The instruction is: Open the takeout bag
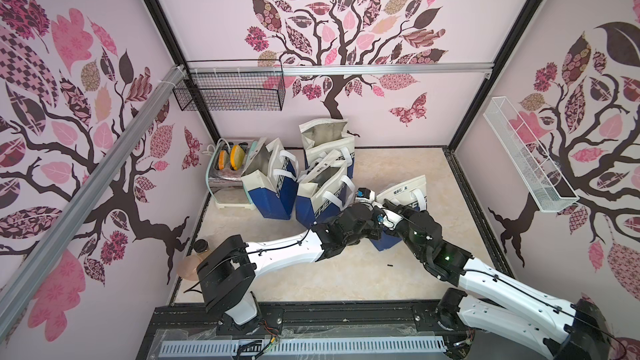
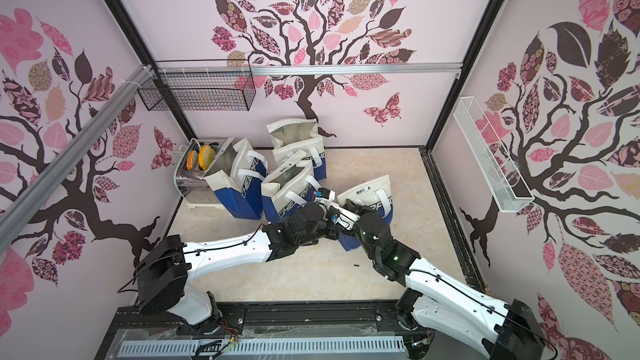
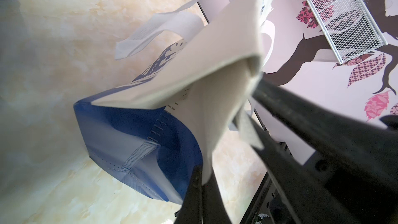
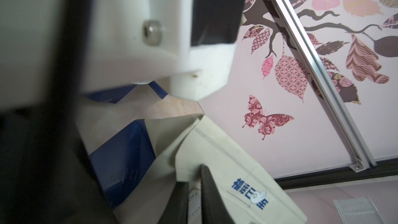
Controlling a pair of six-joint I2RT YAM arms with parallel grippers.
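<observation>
A blue and white takeout bag [image 1: 406,193] stands right of centre, its cream top flap folded over, with both grippers at its near-left side. In the left wrist view my left gripper is shut at the pale edge of the bag [image 3: 124,136], and the dark fingers of the other gripper reach in from the right. In the right wrist view my right gripper is at the flap's folded corner, just left of printed characters.
Several other takeout bags [image 1: 270,186] stand at the back left beside a rack [image 1: 223,186]. A jar [image 1: 193,263] is at the front left. Wire baskets hang on the walls [image 1: 533,153]. Bare tabletop lies at the front and back right.
</observation>
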